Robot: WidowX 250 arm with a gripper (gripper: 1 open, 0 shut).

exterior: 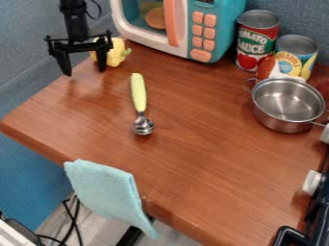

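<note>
My black gripper (80, 56) hangs at the back left corner of the table, its fingers apart, beside a yellow object (113, 54) that is partly behind it; I cannot tell whether they touch. A scoop with a pale yellow handle (139, 96) lies in the middle-left of the table. A light blue cloth (110, 192) drapes over the front left edge.
A toy microwave (174, 27) stands at the back. Two cans (256, 40) and a steel pot (286, 101) are at the back right. A black appliance (299, 231) is at the front right. The central table is clear.
</note>
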